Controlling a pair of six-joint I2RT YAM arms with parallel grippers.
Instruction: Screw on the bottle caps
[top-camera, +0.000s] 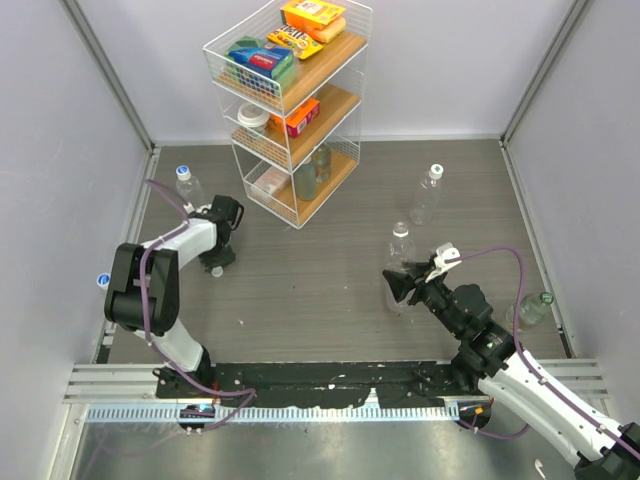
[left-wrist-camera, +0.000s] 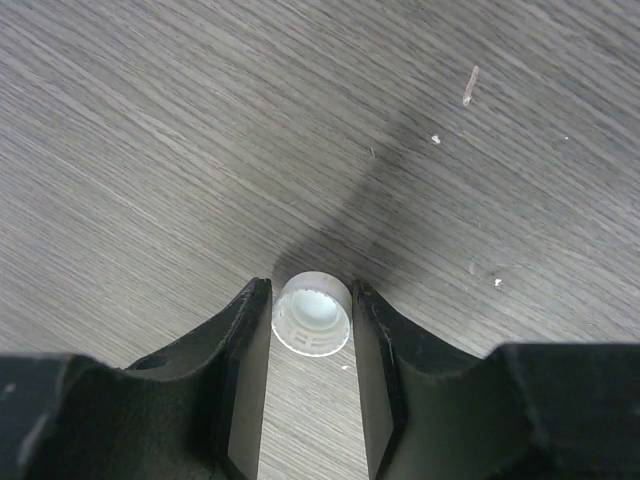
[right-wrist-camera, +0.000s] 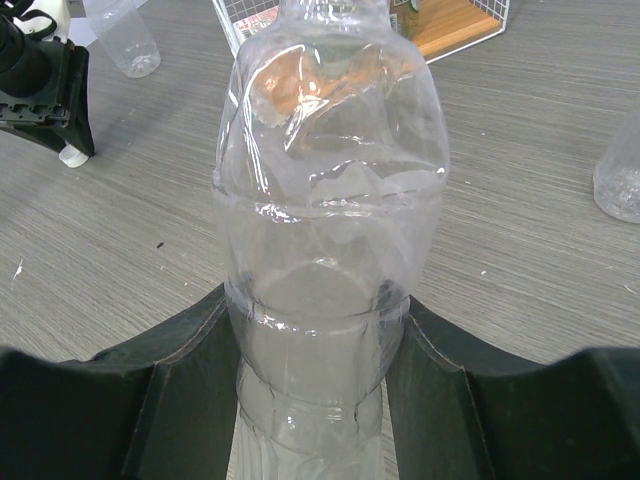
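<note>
A small white cap (left-wrist-camera: 312, 315) lies on the floor board between the tips of my left gripper, whose fingers are part open around it; whether they grip it I cannot tell. In the top view that gripper (top-camera: 218, 262) is low at the left. My right gripper is shut on an upright clear bottle (right-wrist-camera: 330, 170), seen in the top view (top-camera: 398, 245) right of centre. Other bottles stand at the back left (top-camera: 190, 190), back right (top-camera: 426, 200) and, green, at the far right (top-camera: 532, 312).
A wire shelf (top-camera: 300, 150) with snacks and containers stands at the back centre. A blue-capped bottle (top-camera: 104, 281) is at the left edge, partly hidden. The middle of the board (top-camera: 310, 280) is clear.
</note>
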